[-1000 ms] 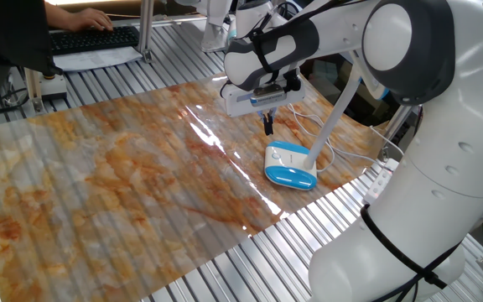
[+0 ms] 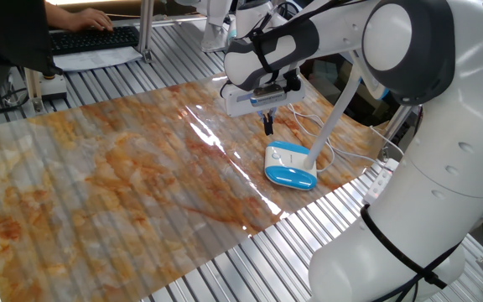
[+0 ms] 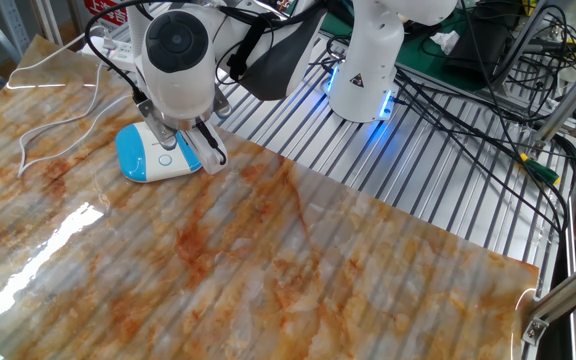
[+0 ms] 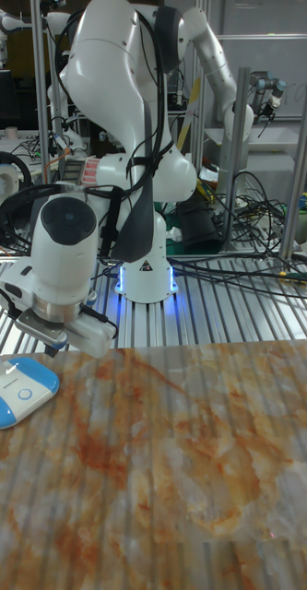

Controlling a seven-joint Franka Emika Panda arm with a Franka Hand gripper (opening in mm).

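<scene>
A white and blue desk lamp stands on the marbled sheet, its base [image 2: 290, 165] carrying a round button on top. From that base a white stem [image 2: 339, 113] slants upward behind the arm. My gripper [image 2: 268, 126] points down just above the base's far edge, its dark fingertips together with nothing visible between them. In exterior view 2, the hand partly covers the lamp base [image 3: 148, 160]. The base [image 4: 21, 392] sits at the left edge in exterior view 3, with the gripper hand over its back side; whether the fingers touch it cannot be told.
Apart from the lamp, the marbled sheet [image 2: 99, 201] is bare. White cable [image 3: 63, 135] loops behind the lamp toward a power strip [image 3: 108, 47]. A person's hand rests on a keyboard [image 2: 95, 39] at the far left. Slatted metal surface borders the sheet.
</scene>
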